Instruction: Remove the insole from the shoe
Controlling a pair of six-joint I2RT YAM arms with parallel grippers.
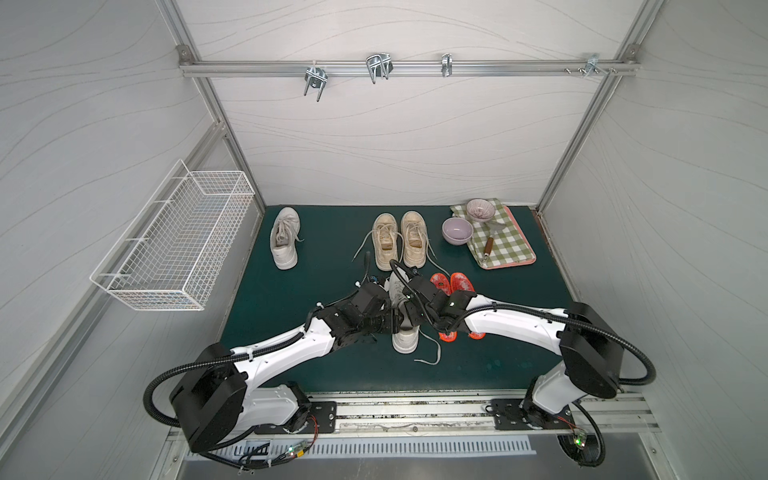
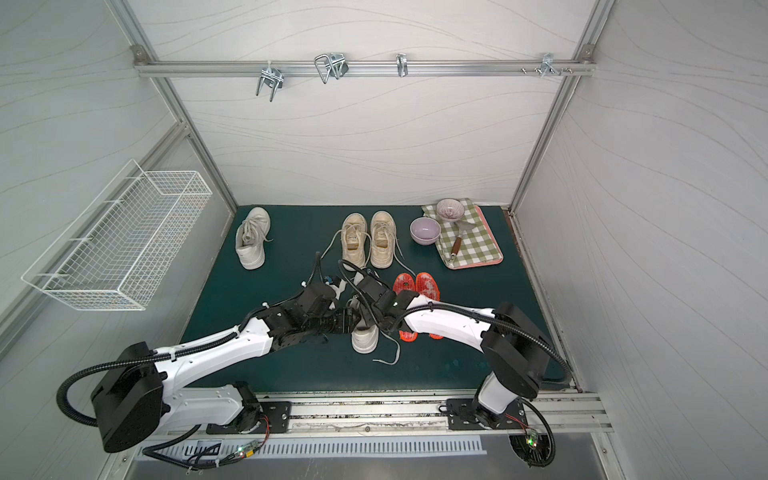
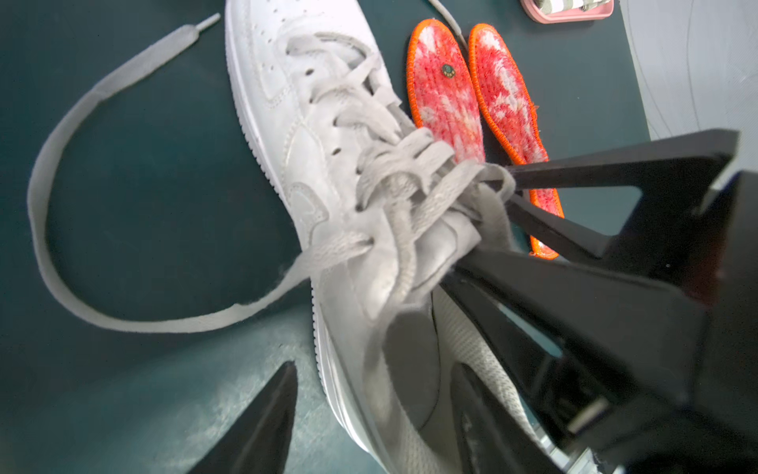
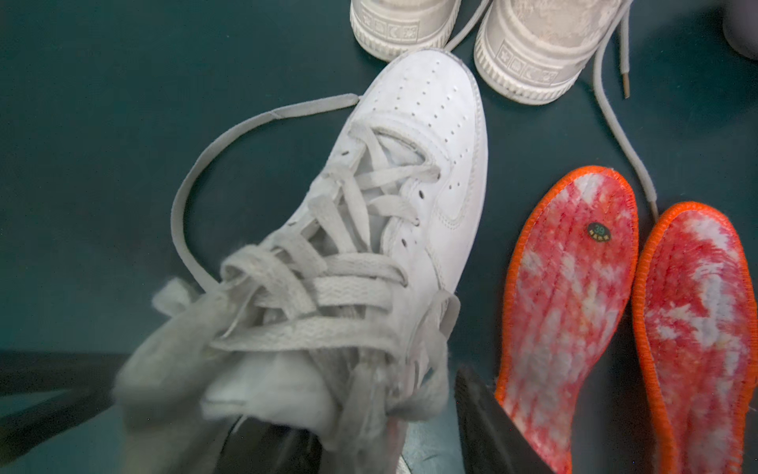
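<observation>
The white laced shoe (image 4: 442, 102) lies lengthwise at the table's centre, between both arms. In the left wrist view my left gripper stands open at the shoe's collar (image 3: 371, 379), its fingers either side of the near side wall. My right gripper reaches into the opening under the tongue (image 4: 268, 387); its fingertips are largely hidden by shoe and laces, so whether it is open or shut is unclear. A light grey inner surface shows in the opening.
Two red insoles (image 4: 568, 300) lie right of the shoe. Cream shoes (image 1: 413, 238) stand behind, another white shoe (image 1: 284, 237) at back left. Bowls (image 1: 457, 230) and a tray (image 1: 516, 254) are at back right. A wire basket (image 1: 172, 240) hangs on the left.
</observation>
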